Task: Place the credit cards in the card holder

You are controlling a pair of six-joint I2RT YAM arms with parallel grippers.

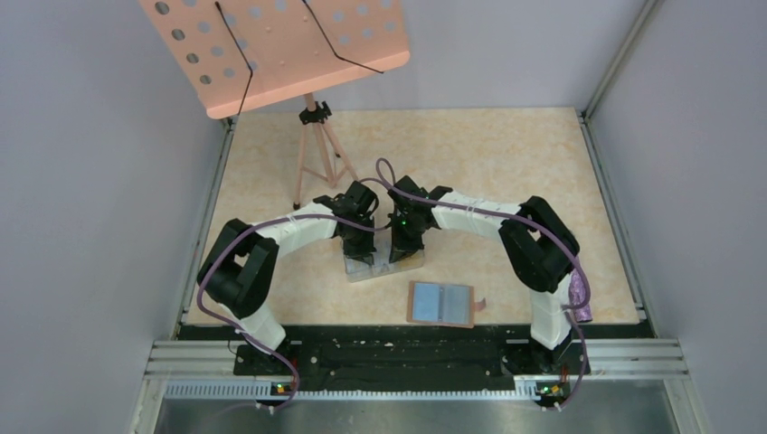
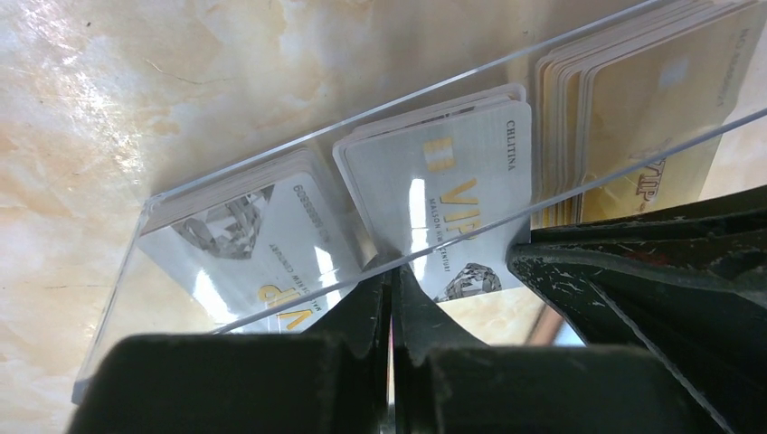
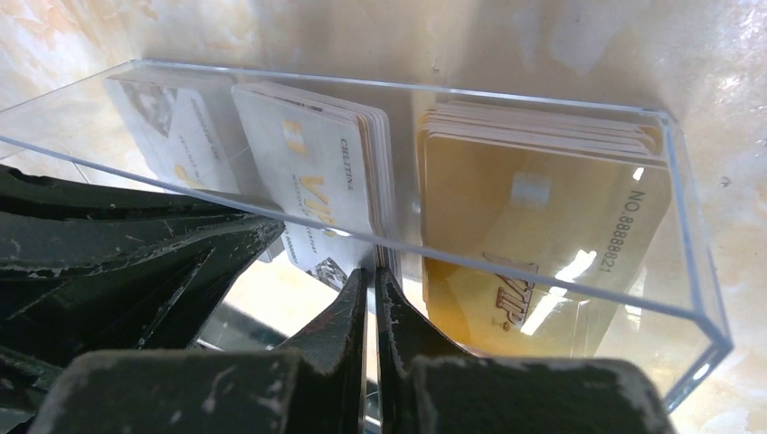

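Note:
A clear acrylic holder stands at the table's centre with three stacks of cards: a silver diamond stack, a middle silver VIP stack and a gold stack. Both grippers are down at the holder, close together. My left gripper is shut at the middle of the holder's near side. My right gripper is shut at the edge of the middle silver stack, beside the gold one. I see nothing clearly held in either; the tips are partly hidden by cards and acrylic.
A blue two-panel board lies at the front right. A pink easel stands at the back left, and a purple cylinder at the right edge. The back right of the table is clear.

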